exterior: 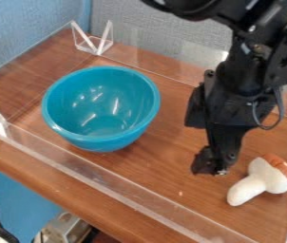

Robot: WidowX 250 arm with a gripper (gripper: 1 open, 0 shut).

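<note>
A toy mushroom [260,180] with a white stem and orange-brown cap lies on its side on the wooden table at the right. My black gripper [215,161] hangs low just to its upper left, apart from it, pointing down. It is open as far as the dark shape shows, with nothing seen held. A teal bowl [99,109] stands to the left of the gripper.
The wooden table [121,190] is clear in front of the bowl. Clear panels edge the table, with white brackets at the upper left and left. A grey wall is behind; blue surface and hardware lie beyond the lower-left edge.
</note>
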